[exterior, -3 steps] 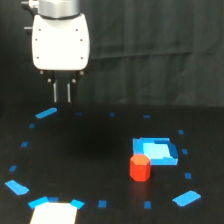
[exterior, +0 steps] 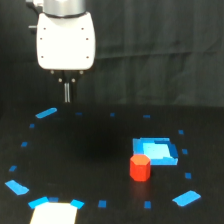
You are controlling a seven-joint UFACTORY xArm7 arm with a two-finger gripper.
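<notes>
A red block with a six-sided top (exterior: pixel 140 168) stands on the dark table, right of the middle. Close behind it lies a shallow blue tray (exterior: pixel 167 160) with a pale inside, its near left part hidden by the block. My gripper (exterior: pixel 68 98) hangs high at the upper left, below its white housing, well away from both. Its thin fingers are together, pointing down, and nothing shows between them.
Small blue marks dot the black table, with larger blue tape strips (exterior: pixel 186 198) near the corners. A pale object (exterior: pixel 54 214) is cut off at the lower left edge. The middle of the table is clear.
My gripper's fingers have gone from apart to together. The hand has shifted slightly right. The red block and blue tray have not moved.
</notes>
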